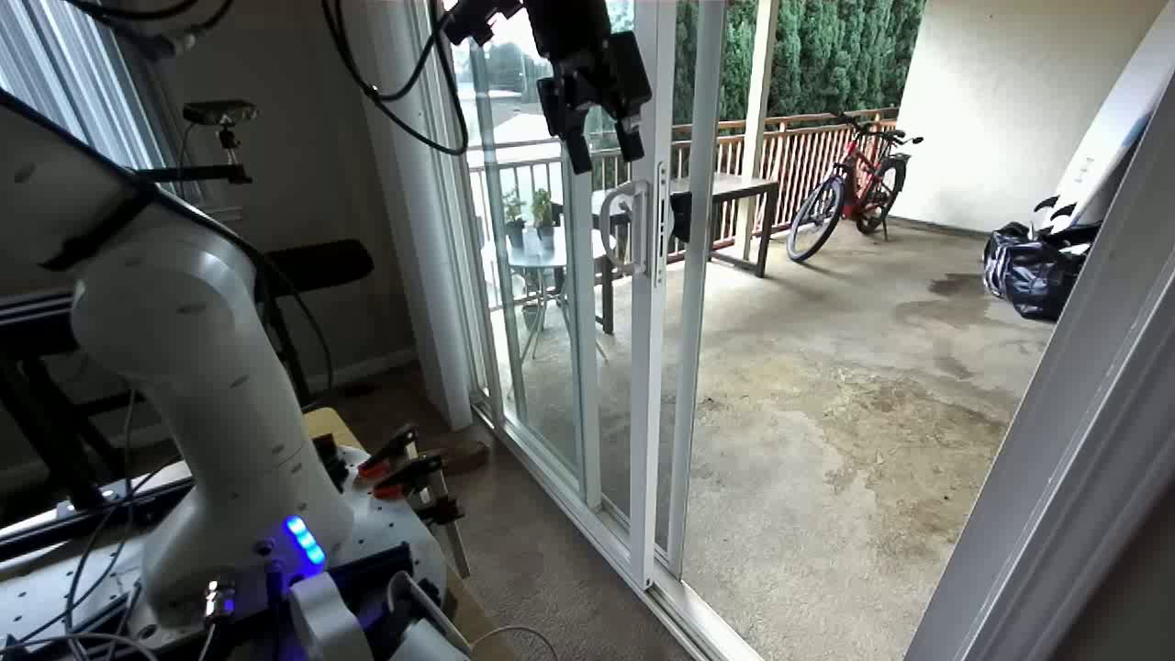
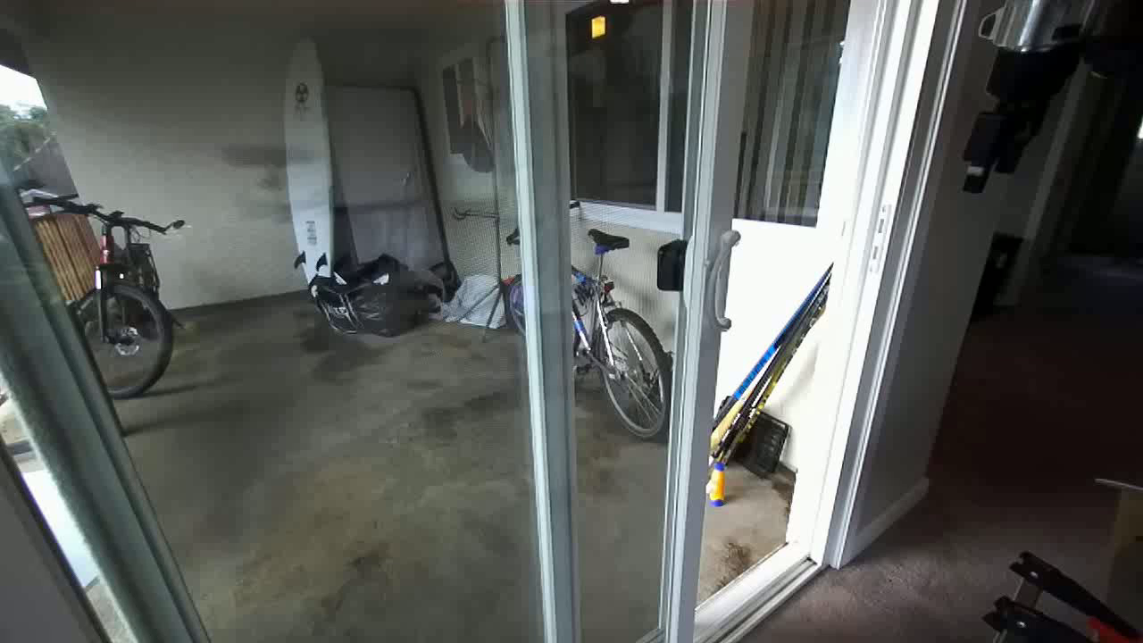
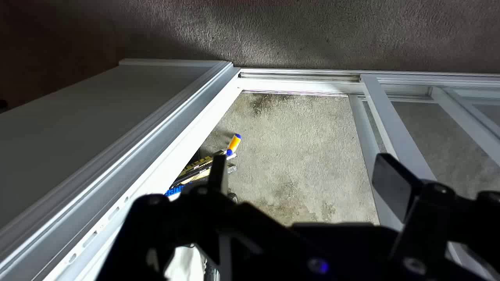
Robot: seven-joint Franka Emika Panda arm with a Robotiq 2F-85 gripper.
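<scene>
My gripper (image 1: 602, 163) is open at the top of exterior view 1, its black fingers pointing down with nothing between them. In exterior view 2 it hangs at the upper right, inside the room and apart from the door frame. The white sliding door (image 2: 694, 429) stands partly open, leaving a gap beside the jamb (image 2: 865, 321). Its pull handle (image 2: 723, 280) is on the door's edge; the same handle (image 1: 623, 228) appears below my gripper in exterior view 1. From the wrist, the fingers (image 3: 396, 186) spread wide above the doorway, the door panel (image 3: 393, 126) lying to the right.
Floor track (image 3: 300, 86) runs across the doorway. Long poles (image 2: 766, 364) lean outside near the jamb. Clamps (image 1: 413, 474) stick out from the robot's table. Outside are a red bicycle (image 1: 854, 187), a table (image 1: 727, 189) and black bags (image 1: 1035, 270); much patio floor is clear.
</scene>
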